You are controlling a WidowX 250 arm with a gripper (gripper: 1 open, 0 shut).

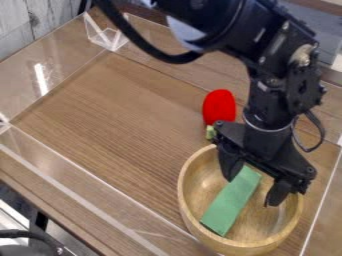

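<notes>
A black robot arm reaches down from the top of the view, its gripper [265,168] over a yellow bowl [203,225]. The gripper is open, its fingers spread above the right and back part of the bowl. A green oblong object [230,205] lies in the bowl, left of and below the gripper. A red round object [219,105] sits on the wooden table behind the bowl, with a small green piece at its lower end, partly hidden by the arm.
The wooden table [100,130] is clear to the left. A clear plastic item [110,35] is at the upper left edge, and black cables run at the lower left.
</notes>
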